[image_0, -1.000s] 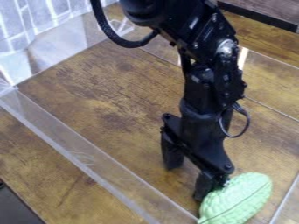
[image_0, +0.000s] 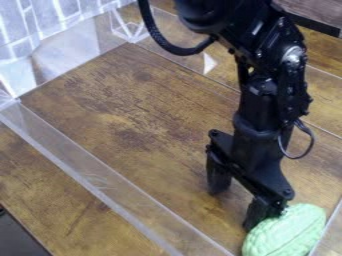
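My black gripper (image_0: 238, 195) hangs low over the wooden floor at the lower right, its two fingers spread apart. A pale green, ridged, cabbage-like object (image_0: 285, 234) lies at the bottom right edge, beside and partly behind the nearer finger. I see nothing held between the fingers; whether that finger touches the green object is unclear.
The wooden surface (image_0: 120, 110) is clear at the left and centre. Clear plastic strips (image_0: 94, 185) border it. A white, sheer curtain-like sheet (image_0: 47, 25) is at the upper left.
The arm and gripper have shifted right in the view. The green object has also moved a little to the right and down.
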